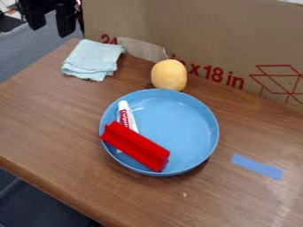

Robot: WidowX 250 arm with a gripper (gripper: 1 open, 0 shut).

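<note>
My dark gripper [50, 18] is at the top left edge of the view, partly cut off, above and beyond the folded light blue cloth [90, 59]. Whether it is open or shut is hard to make out. A blue plate [190, 124] rests on the wooden table and holds a red brush-like object [136, 146] lying across a white tube [126, 116]. Behind the plate sits a yellow rounded object [169, 74].
A cardboard box [213, 35] stands along the back. A strip of blue tape [257, 166] is stuck on the right of the table. The table's front part is clear.
</note>
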